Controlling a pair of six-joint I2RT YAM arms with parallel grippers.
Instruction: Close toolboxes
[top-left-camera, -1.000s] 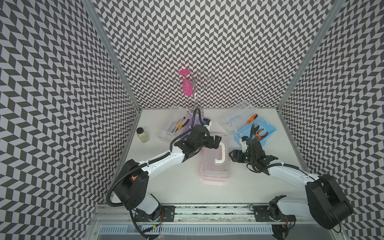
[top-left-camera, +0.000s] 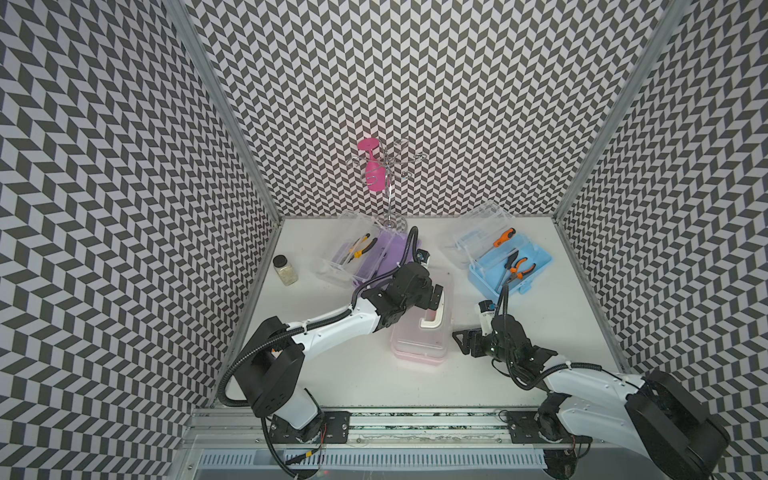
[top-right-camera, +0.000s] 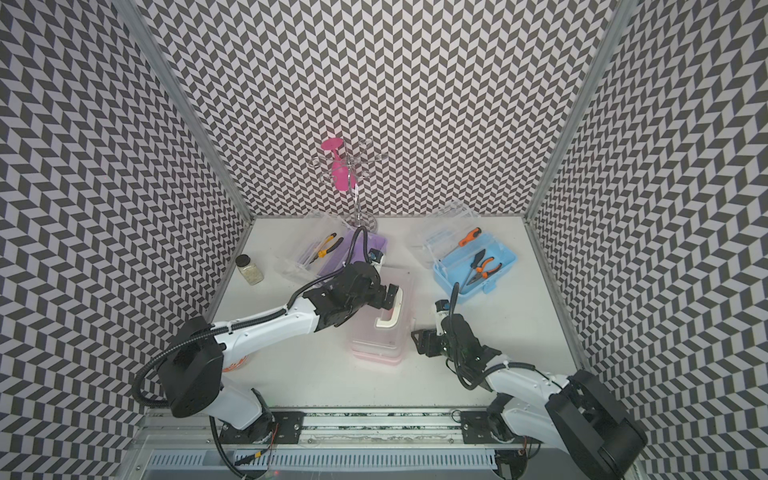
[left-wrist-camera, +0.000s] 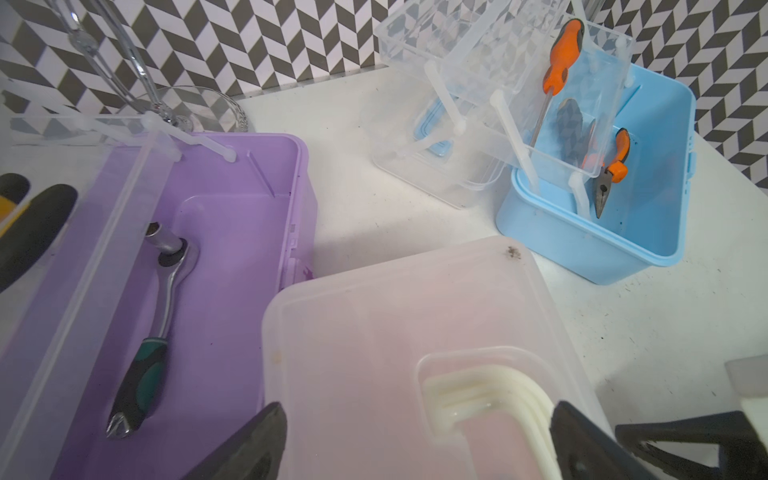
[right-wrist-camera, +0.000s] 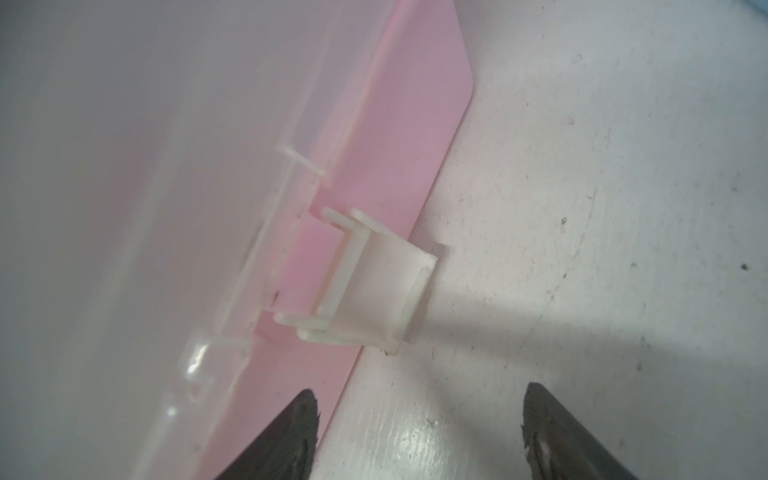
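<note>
The pink toolbox (top-left-camera: 420, 340) lies in the middle with its clear lid down and a white handle (left-wrist-camera: 480, 392) on top. On its right side, a white latch (right-wrist-camera: 376, 284) sticks outward from the wall. Above the lid, near the handle, my left gripper is open; nothing shows held in it. My right gripper stands open beside that latch, not around it. The purple toolbox (left-wrist-camera: 232, 164) has its lid swung back, with a ratchet (left-wrist-camera: 156, 320) inside. The blue toolbox (top-left-camera: 540, 256) is open too, with orange-handled tools in it.
A glass rack (top-left-camera: 389, 188) with a pink cup (top-left-camera: 376, 176) stands at the back. A small jar (top-left-camera: 284, 270) sits at the left. Bare table shows in front and at the far right.
The pink toolbox has shifted slightly left. My left gripper moved slightly to the right above it. My right gripper has moved toward the front of the table along the toolbox's right side.
</note>
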